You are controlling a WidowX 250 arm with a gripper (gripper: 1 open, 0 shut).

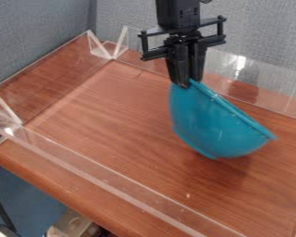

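My black gripper [188, 76] hangs from the top centre of the view, shut on the rim of a teal bowl [215, 124]. The bowl is tilted steeply on its side below the fingers, over the right half of the wooden table. I cannot tell whether its lower edge touches the surface.
The wooden table [107, 111] has clear plastic guards along its edges, with corner pieces at the far left and near left. The left and middle of the top are clear. Grey padded walls stand behind and to the left. Floor and some clutter show below the near left edge.
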